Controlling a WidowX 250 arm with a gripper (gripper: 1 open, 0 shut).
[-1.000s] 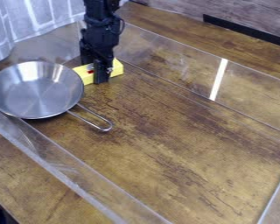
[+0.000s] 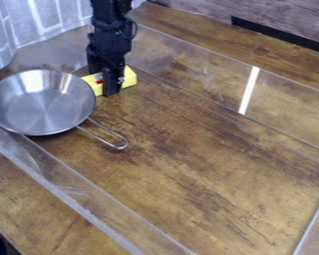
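My black gripper (image 2: 109, 82) reaches down at the upper left onto a flat yellow object (image 2: 124, 79) with some red marking, just behind the steel pan. Its fingertips are low over that object and appear shut on it, though the dark fingers hide the exact contact. The steel pan (image 2: 40, 100) sits at the left, its handle (image 2: 109, 135) pointing toward the lower middle.
A wooden work surface (image 2: 202, 159) is clear across the middle and right. Clear plastic edging runs along the sides and back. A white curtain (image 2: 16, 25) hangs at the back left.
The gripper and yellow object have shifted very slightly toward the left. The pan has not moved.
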